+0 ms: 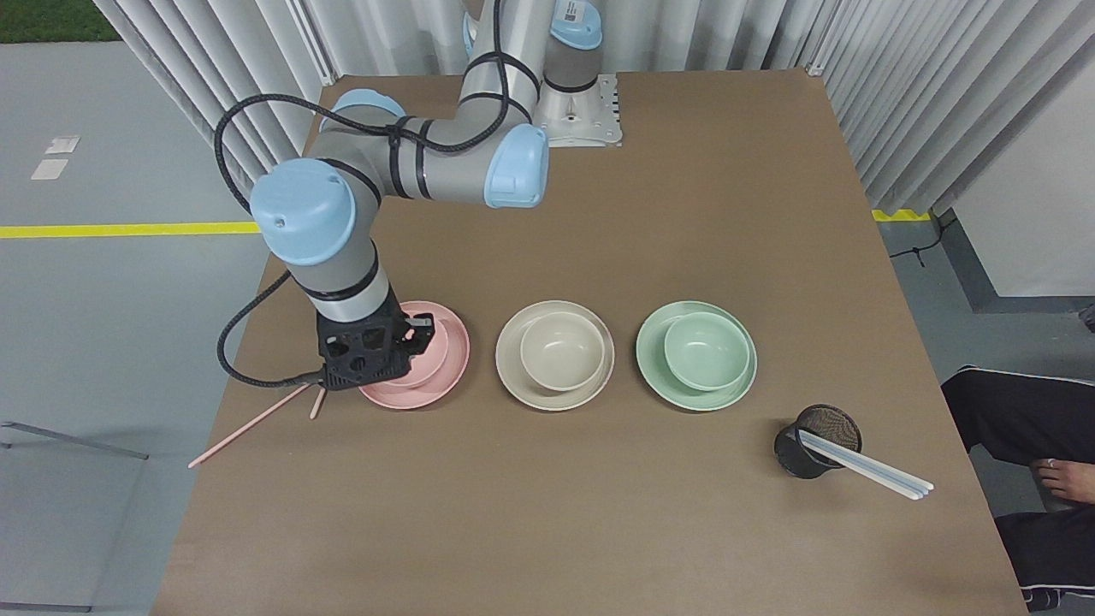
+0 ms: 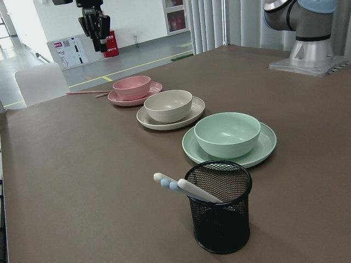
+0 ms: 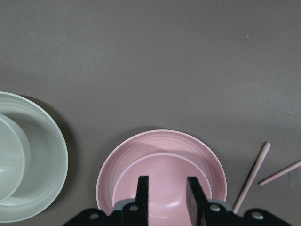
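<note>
My gripper hangs above the pink bowl (image 3: 162, 169) on its pink plate (image 3: 106, 174); in the wrist view its fingers stand apart, with the bowl showing below between them. Two pink chopsticks (image 3: 255, 167) lie on the table beside the pink plate, at an angle to each other. A cream bowl (image 1: 562, 351) on a cream plate (image 1: 515, 375) sits in the middle, and a green bowl (image 1: 708, 349) on a green plate (image 1: 657, 375) to its right.
A black mesh cup (image 2: 221, 230) at the table's right holds white and pale blue chopsticks (image 1: 873, 467). Bare table (image 1: 575, 513) fills the front and back. My own base (image 2: 307, 66) stands at the back. A seated person is at the right edge.
</note>
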